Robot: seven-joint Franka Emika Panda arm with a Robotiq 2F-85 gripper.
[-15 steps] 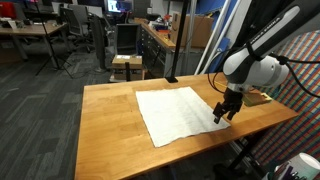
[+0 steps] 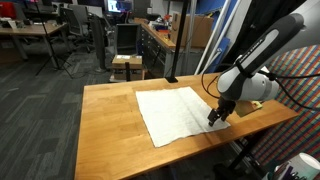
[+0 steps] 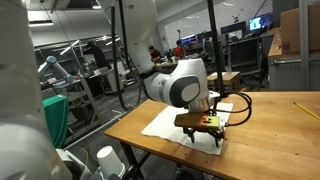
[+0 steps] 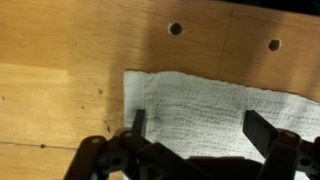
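Note:
A white cloth (image 2: pixel 178 113) lies spread flat on the wooden table, with slight wrinkles. Over its corner nearest the arm's base hangs my gripper (image 2: pixel 216 119), pointing down. In the wrist view the gripper is open, its two dark fingers (image 4: pixel 262 133) wide apart over the cloth (image 4: pixel 190 98). One corner of the cloth shows just beyond the left finger, and bare wood lies past it. Nothing stands between the fingers. From the second exterior side, the gripper (image 3: pixel 206 138) is low over the near part of the cloth (image 3: pixel 165 124); its exact height is hard to tell.
The wooden table (image 2: pixel 108 125) is bare to the left of the cloth. Two dark holes pierce the wood (image 4: pixel 221 50) close to the cloth's edge. An orange stick-like thing (image 3: pixel 306 109) lies on the table at the far right.
My gripper has come down a little towards the cloth's corner over the last second. The cloth lies as before.

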